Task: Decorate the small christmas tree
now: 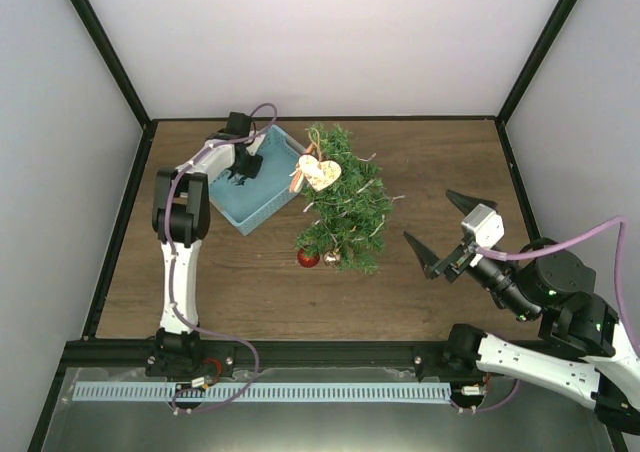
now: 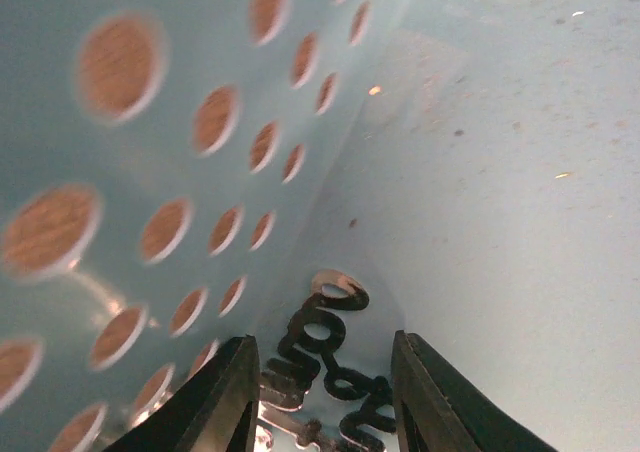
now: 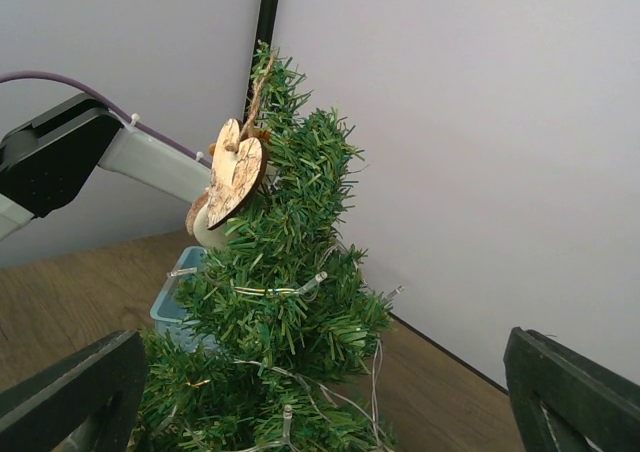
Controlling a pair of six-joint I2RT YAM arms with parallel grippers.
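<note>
The small tree [image 1: 348, 212] stands centre, carrying a wooden heart [image 1: 322, 172], a red ball [image 1: 308, 258] and a silver bauble [image 1: 331, 259]. My left gripper is down inside the blue basket [image 1: 250, 207], its fingers apart around a dark cut-out ornament [image 2: 323, 337] lying on the bottom against the perforated wall; whether it touches is unclear. My right gripper stands open at the tree's right, nothing between its fingers, with tree and heart [image 3: 235, 172] in its view.
The wooden table [image 1: 420, 152] is bare around tree and basket. White walls and black frame edges bound the workspace closely at back and sides.
</note>
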